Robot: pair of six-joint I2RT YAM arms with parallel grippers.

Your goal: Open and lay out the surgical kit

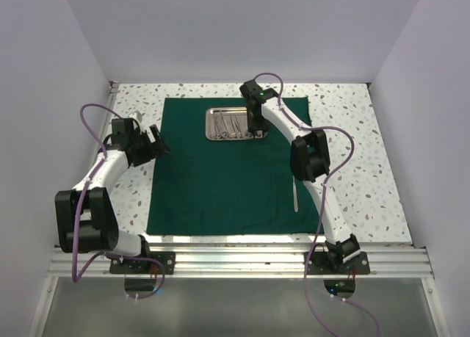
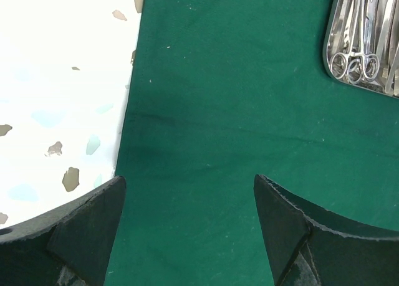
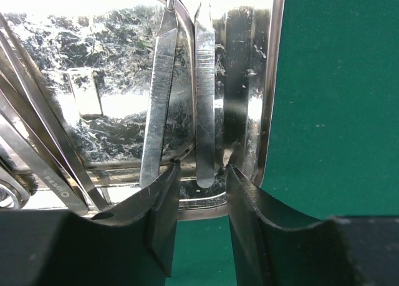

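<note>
A steel tray (image 1: pixel 209 124) of instruments lies on the green cloth (image 1: pixel 220 183). My right gripper (image 1: pixel 255 133) is over its right end; in the right wrist view its open fingers (image 3: pixel 163 205) straddle the end of a flat-handled instrument (image 3: pixel 205 130), with a similar one (image 3: pixel 159 93) alongside. My left gripper (image 1: pixel 158 143) stands open above the cloth's left edge, empty, with scissor-like instruments (image 2: pixel 353 65) in the tray ahead of it to the right. A long thin metal instrument (image 1: pixel 295 194) lies apart on the right of the cloth.
Most of the cloth below the tray is clear. The speckled table (image 1: pixel 360 190) shows on both sides, bounded by pale walls.
</note>
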